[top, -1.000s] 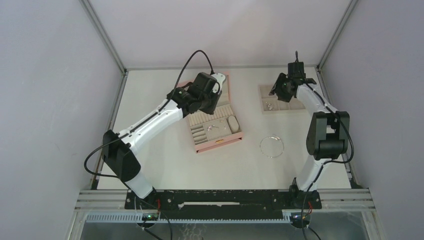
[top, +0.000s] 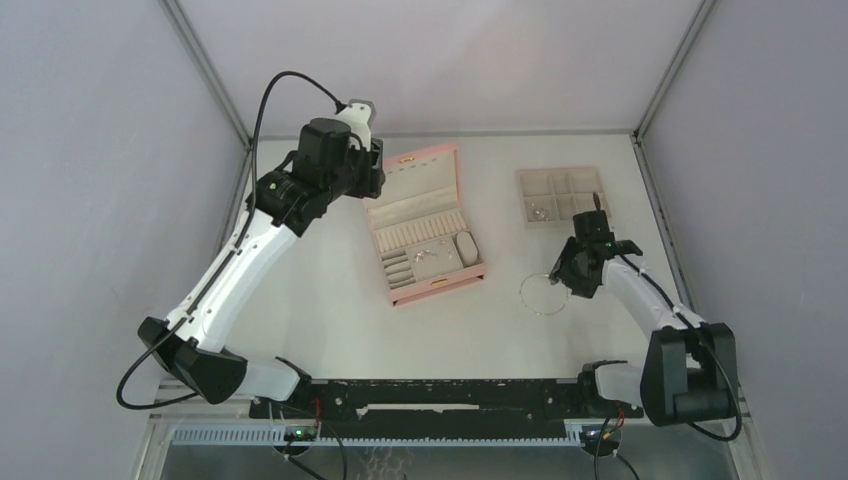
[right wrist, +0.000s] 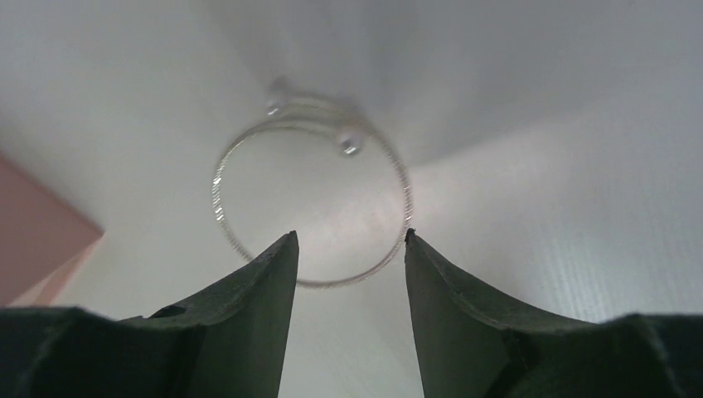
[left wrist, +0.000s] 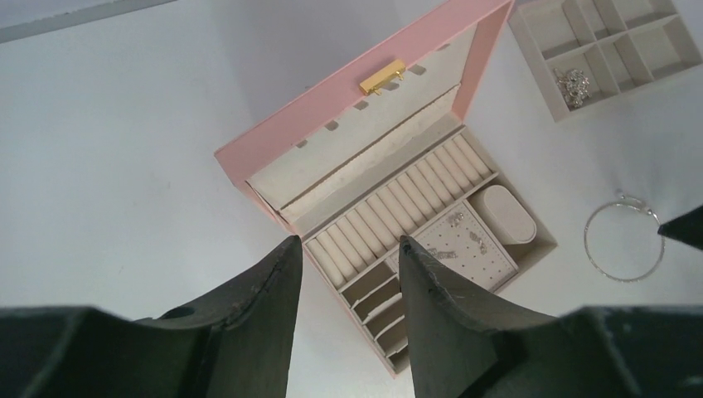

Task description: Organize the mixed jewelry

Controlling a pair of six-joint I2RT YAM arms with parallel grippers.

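Observation:
On the table the pink jewelry box [top: 436, 287] stands with its lid raised, its ring rolls [left wrist: 398, 207] empty. Small silver pieces [left wrist: 448, 253] lie on its flat pad beside an oval cushion [left wrist: 504, 214]. A thin silver bangle [right wrist: 408, 195] with beaded ends lies on the bare table to the box's right. Above it hovers my right gripper, open, nothing between its fingers. My left gripper is held up high at the box's left, its fingers apart and empty.
A beige sorting tray [top: 561, 180] sits at the back right, with a tangle of silver jewelry [left wrist: 574, 86] in one compartment. The others in view look empty. Table left of the box and in front of it is clear.
My right arm has come forward from over the tray to the bangle. My left arm has drawn back left from above the box. The bangle looks unmoved.

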